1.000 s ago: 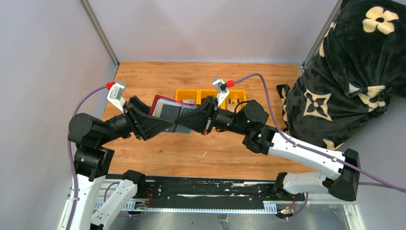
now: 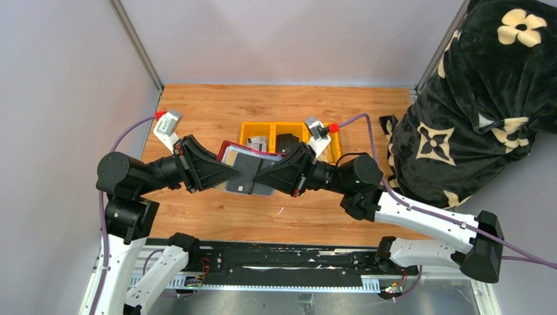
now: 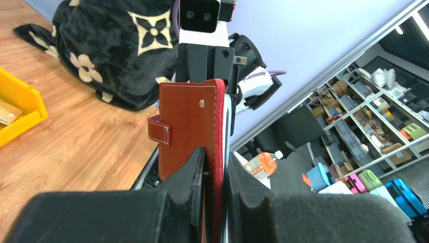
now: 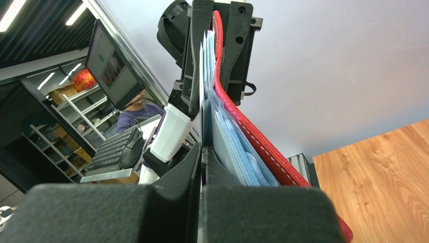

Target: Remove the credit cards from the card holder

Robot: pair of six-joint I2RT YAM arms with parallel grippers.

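Note:
In the top view the card holder (image 2: 231,149), red-edged with grey cards and clear sleeves (image 2: 244,169), hangs between both grippers. My left gripper (image 2: 230,172) is shut on it; in the left wrist view its brown cover (image 3: 185,121) and red edge stand upright between the left fingers. My right gripper (image 2: 263,176) is shut at the sleeves' outer side, from the right. In the right wrist view the pale sleeves (image 4: 230,147) fan out beside its fingertips; whether anything thin is between them is hard to tell.
A yellow divided bin (image 2: 263,128) sits behind the grippers on the wooden table (image 2: 289,216). A dark patterned cushion (image 2: 473,98) fills the right side. The table's front is clear.
Both grippers and the holder have moved slightly toward the table's front, the right gripper also shifting rightward.

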